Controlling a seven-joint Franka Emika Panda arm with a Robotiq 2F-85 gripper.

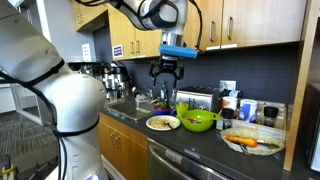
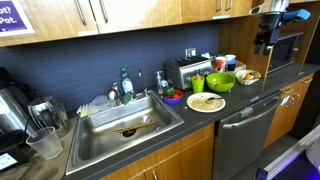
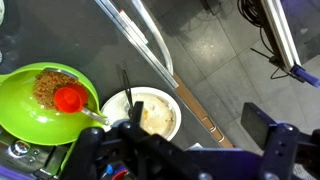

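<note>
High above the counter, my gripper [image 1: 167, 74] stands open. Its fingers are wide apart in the wrist view, with nothing held between them. Below it on the dark counter is a pale round plate [image 1: 163, 124] with some food on it; in the wrist view the plate [image 3: 172, 118] is partly behind one finger. Beside it sits a green bowl [image 1: 200, 124]. From above, the bowl [image 3: 18, 108] shows brown grains and a red scoop [image 3: 70, 98]. A light dish [image 1: 262, 150] to the right of the bowl holds a carrot [image 1: 240, 140] and other items.
A toaster [image 2: 186, 74] stands against the back wall, and the sink [image 2: 125, 127] lies farther left. Upper cabinets [image 1: 243, 25] hang close behind the arm. The dishwasher front [image 2: 240, 143] is below the counter; open floor [image 3: 225, 65] lies before it.
</note>
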